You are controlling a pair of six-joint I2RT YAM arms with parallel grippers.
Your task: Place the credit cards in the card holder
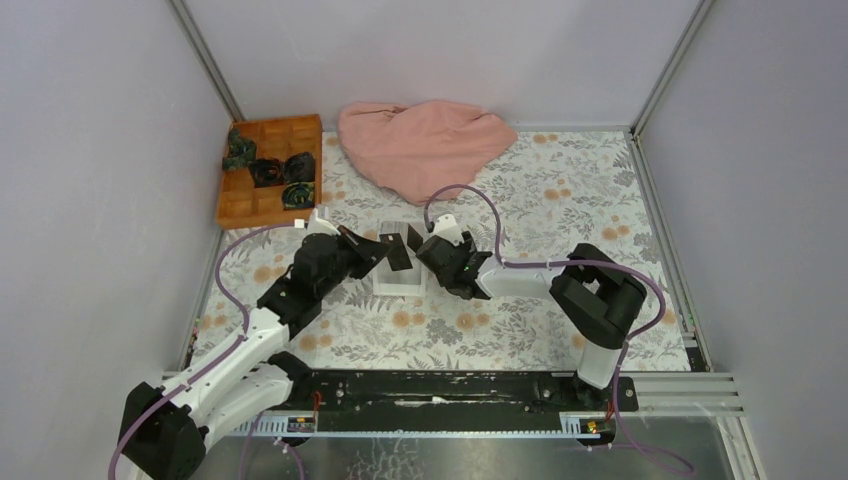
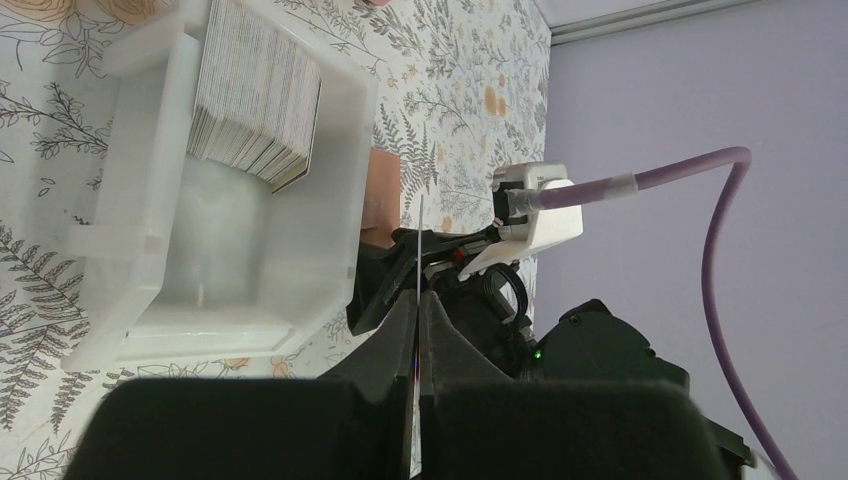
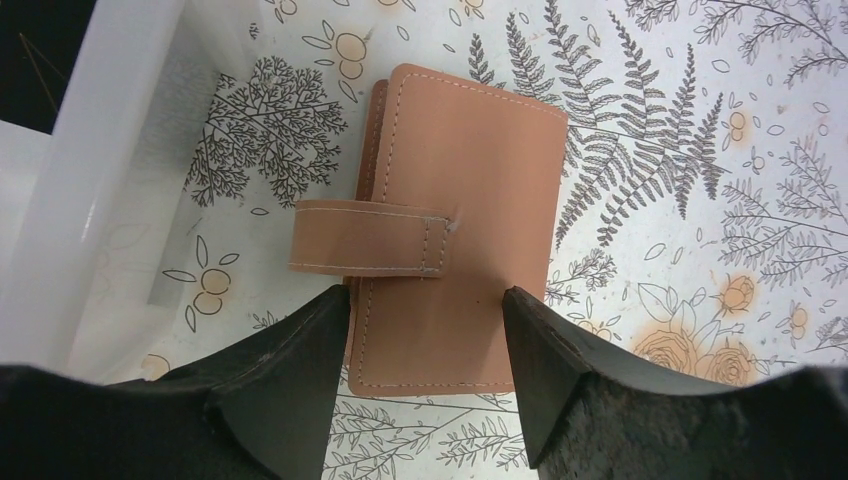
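A thin dark card (image 1: 397, 254) is pinched in my left gripper, which is shut on it; in the left wrist view the card (image 2: 420, 240) shows edge-on, pointing up from the fingertips. Above the white box it hangs, tilted in the top view. My right gripper is open over the brown leather card holder (image 3: 480, 190), a finger near each side edge. The holder lies flat on the table with its strap across one edge; from above the right arm hides most of it. No card is visible in the holder.
The white box (image 2: 350, 200) stands between the arms, right beside the holder. A stack of cards (image 2: 255, 90) fills its far end. A wooden tray (image 1: 250, 212) sits back left, and a pink cloth (image 1: 425, 145) lies at the back. The table's right side is clear.
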